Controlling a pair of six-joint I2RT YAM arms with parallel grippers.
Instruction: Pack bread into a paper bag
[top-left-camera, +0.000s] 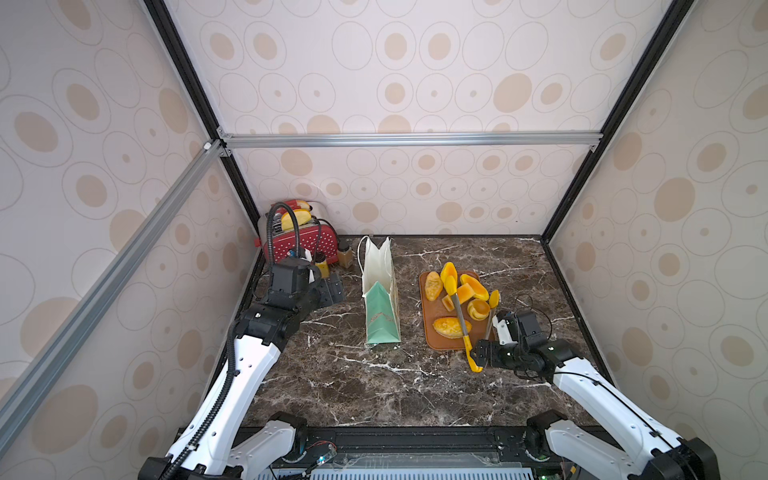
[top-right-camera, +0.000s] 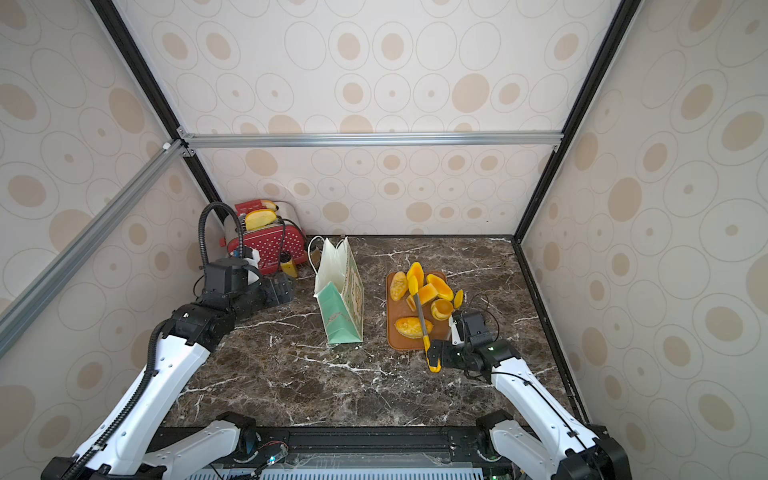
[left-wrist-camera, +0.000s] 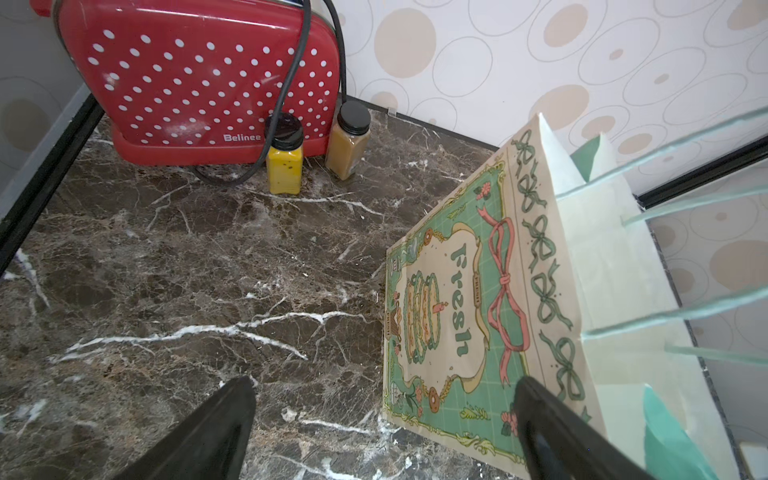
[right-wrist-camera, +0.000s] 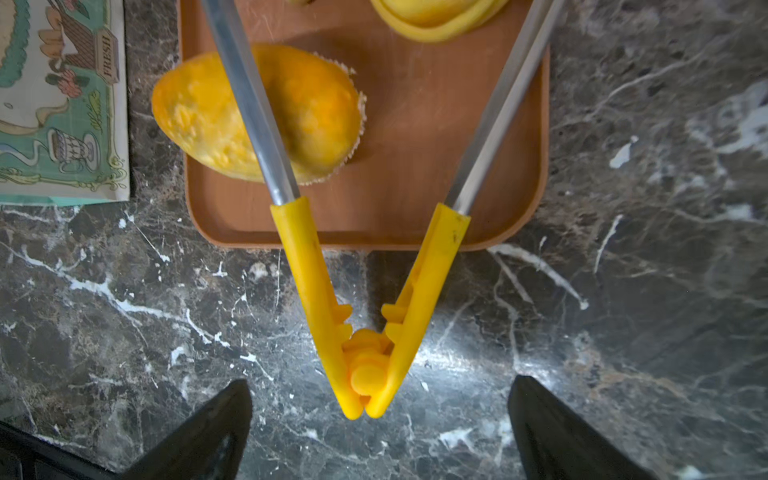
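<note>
The paper bag (top-left-camera: 381, 312) stands upright in the middle, open at the top. On the wooden tray (top-left-camera: 429, 341) to its right lie several bread pieces, including a long loaf (right-wrist-camera: 248, 120), with yellow-handled tongs (right-wrist-camera: 316, 288) lying spread across it. My right gripper is open above the tongs' hinge end, holding nothing. My left gripper is open in the air left of the bag, facing its printed side, with nothing visible between its fingers.
A red toaster (left-wrist-camera: 216, 80) with a cable stands at the back left, with two bottles (left-wrist-camera: 284, 168) beside it. Bare marble counter lies in front of the bag and right of the tray.
</note>
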